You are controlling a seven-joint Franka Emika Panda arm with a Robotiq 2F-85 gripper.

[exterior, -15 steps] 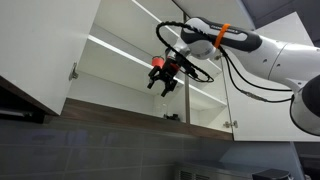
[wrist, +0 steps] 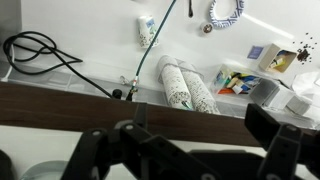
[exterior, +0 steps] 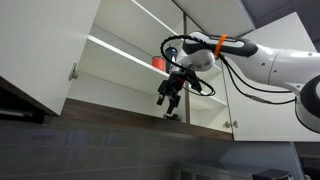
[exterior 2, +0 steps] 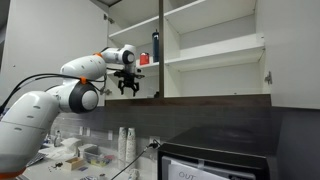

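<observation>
My gripper [exterior: 167, 101] hangs fingers-down in front of the open wall cabinet, by the lower shelves. In exterior view 2 the gripper [exterior 2: 129, 89] is below and in front of a red container [exterior 2: 144, 58] and a tall dark bottle [exterior 2: 155, 46] on a shelf. The red container [exterior: 158, 63] shows beside the wrist in exterior view 1. From the wrist, the two black fingers [wrist: 141, 116] stand wide apart with nothing between them. Beneath them runs the cabinet's brown lower edge [wrist: 190, 122]. A clear round item [wrist: 62, 171] is partly visible on the white surface at the bottom.
Far below, the counter holds cup stacks [wrist: 200, 92], a clear bin [wrist: 240, 80] and a black cable [wrist: 35, 45]. A black microwave-like box [exterior 2: 220, 150] stands to the right in exterior view 2. Open cabinet doors [exterior: 265, 85] flank the shelves; the upper right shelves are bare.
In exterior view 1 the gripper has come down and slightly right from beside the red container. It is now lower, with the container clear above it.
</observation>
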